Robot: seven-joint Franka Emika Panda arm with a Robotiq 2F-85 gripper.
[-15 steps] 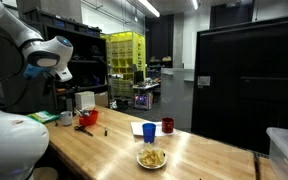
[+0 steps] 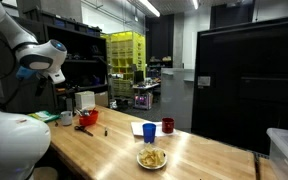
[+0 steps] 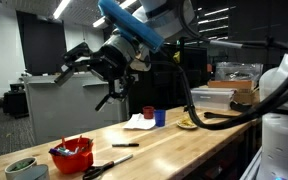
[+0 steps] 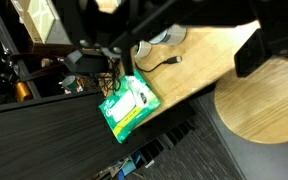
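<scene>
My gripper (image 3: 82, 88) hangs in the air over the left end of the table, its two dark fingers apart and nothing visible between them. The wrist view also shows the gripper with its dark fingers spread. Below it there, a green and white packet (image 4: 130, 104) lies by the table's edge, and a black cable (image 4: 166, 63) rests on the wood. On the table stand a blue cup (image 2: 149, 132), a red cup (image 2: 168, 125) and a plate of yellowish food (image 2: 152, 158). A red container (image 3: 72, 158) holds several items.
Scissors (image 3: 108, 168) lie beside the red container, with a marker (image 3: 126, 145) nearby. A grey mug (image 3: 22, 170) stands at the left. White paper (image 2: 137, 128) lies behind the blue cup. A clear tub (image 3: 212, 98) is at the far end. The front middle of the table is bare.
The arm's upper part and gripper have shifted slightly left and down in exterior view 1. The things on the table have stayed where they were.
</scene>
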